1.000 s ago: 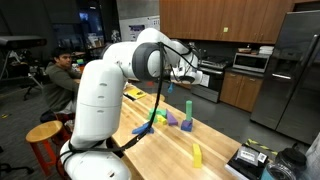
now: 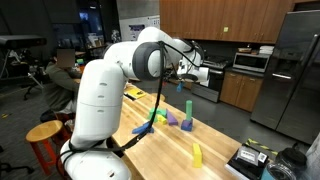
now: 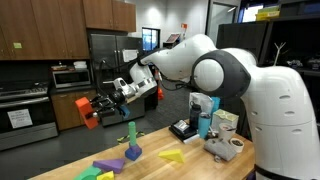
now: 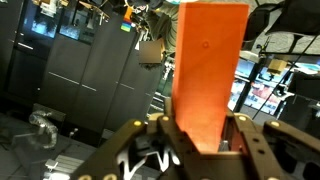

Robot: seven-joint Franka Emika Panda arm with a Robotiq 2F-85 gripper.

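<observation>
My gripper point(image 3: 93, 104) is raised high above the far side of the table, shut on an orange-red block point(image 3: 86, 112). In the wrist view the orange-red block point(image 4: 205, 75) fills the space between the fingers and sticks out well beyond them. It hangs clear of everything on the table in exterior view 2. Exterior view 1 shows the gripper point(image 2: 190, 70) small against the kitchen, and the block cannot be made out there.
On the wooden table point(image 2: 165, 160) stand an upright green block point(image 2: 189, 109), a blue-purple block point(image 2: 187, 125), a purple triangle point(image 3: 110, 165), a blue piece point(image 2: 142, 129) and a yellow block point(image 2: 197, 155). A dark box point(image 2: 247, 160) lies near the right edge. Bare wood fills the near middle.
A person seen at the left one second ago is still seated there. The hand end of my arm has shifted slightly right; the table objects look unmoved.
</observation>
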